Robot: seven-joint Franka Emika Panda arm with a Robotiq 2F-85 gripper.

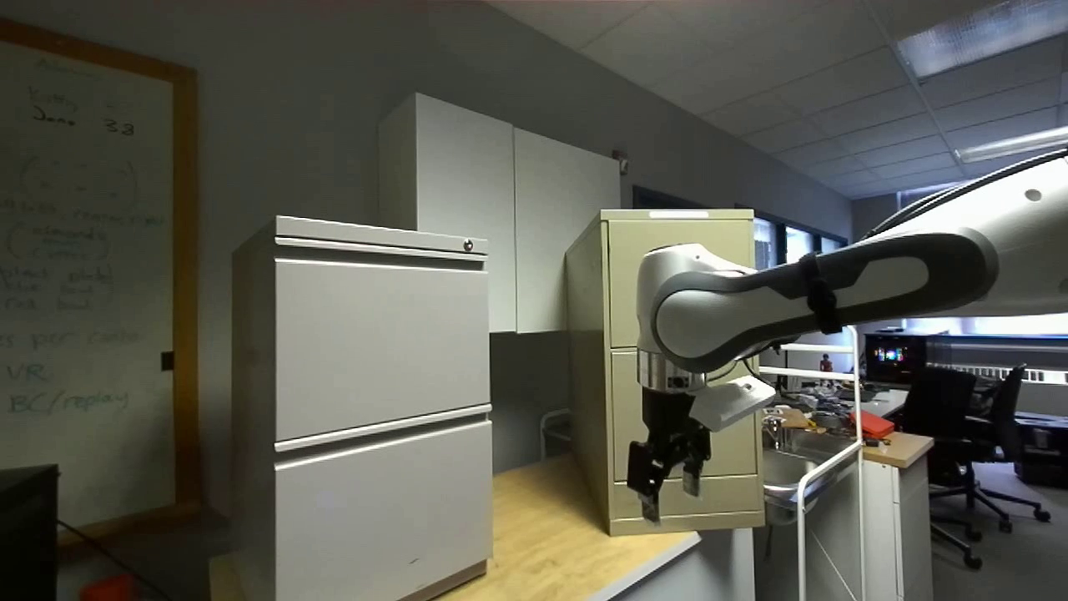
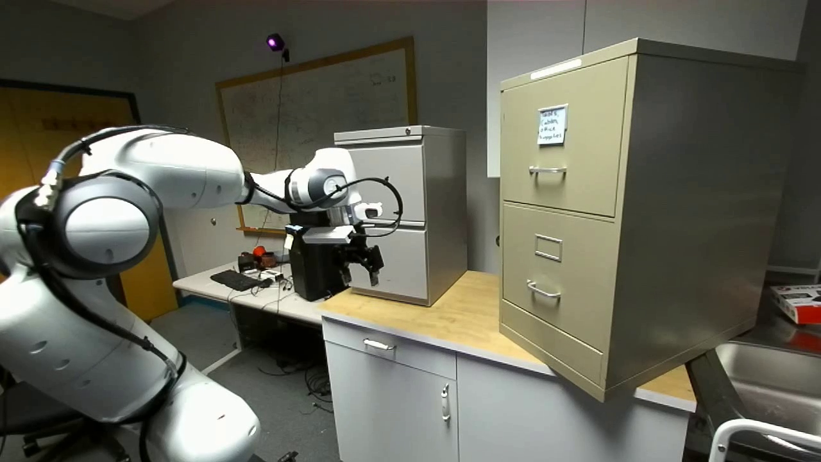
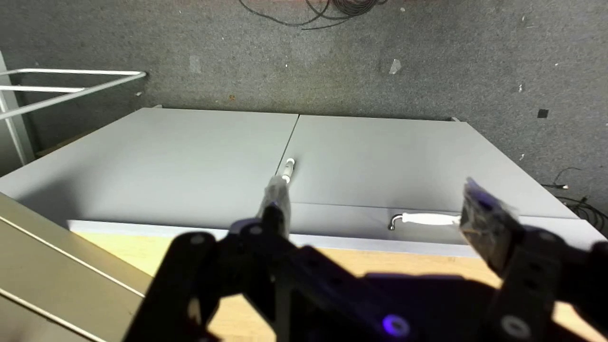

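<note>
My gripper [image 1: 671,501] points downward in front of the beige filing cabinet [image 1: 686,401], its fingers spread and nothing between them. In the second exterior view the gripper [image 2: 362,278] hangs before the grey two-drawer cabinet [image 2: 392,185], left of the beige filing cabinet [image 2: 566,200]. Looking down past the gripper, the wrist view shows the grey base cabinet with a door handle [image 3: 288,170] near the left finger. A drawer handle [image 3: 430,219] lies close to the right finger in that view. All visible drawers and doors are closed.
Both filing cabinets stand on a wooden countertop [image 2: 473,296], which is bare between them. A sink [image 2: 770,377] is beyond the beige cabinet. White rack bars [image 3: 74,89] rise beside the base cabinet. Cables [image 3: 353,6] lie on the floor.
</note>
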